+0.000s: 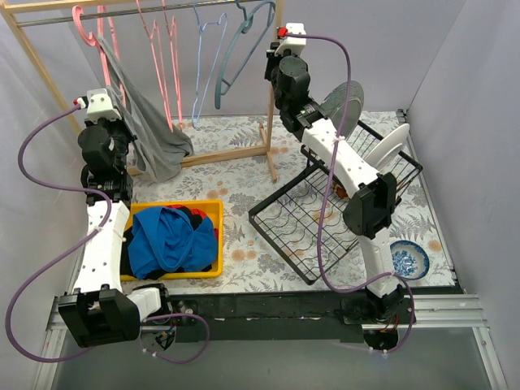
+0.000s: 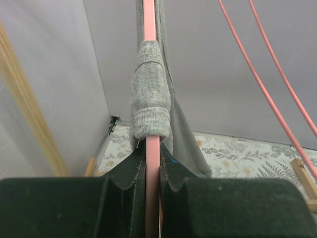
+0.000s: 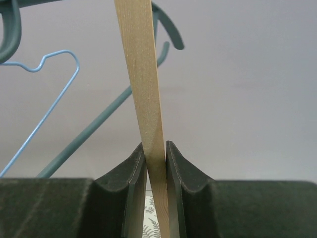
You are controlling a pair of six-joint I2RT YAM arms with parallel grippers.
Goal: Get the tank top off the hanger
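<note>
The grey tank top (image 1: 158,138) hangs from a pink hanger at the rack's left end, its lower part draping down and to the right. My left gripper is shut on that pink hanger, just below where the grey cloth (image 2: 150,99) bunches round it. My right gripper is shut on the upright wooden post (image 3: 141,69) of the drying rack, with blue hangers beside it in the right wrist view.
A yellow bin (image 1: 215,268) of blue, red and black clothes sits below the rack. A black wire dish rack (image 1: 276,244) with plates stands at the right, beside a patterned bowl (image 1: 410,260).
</note>
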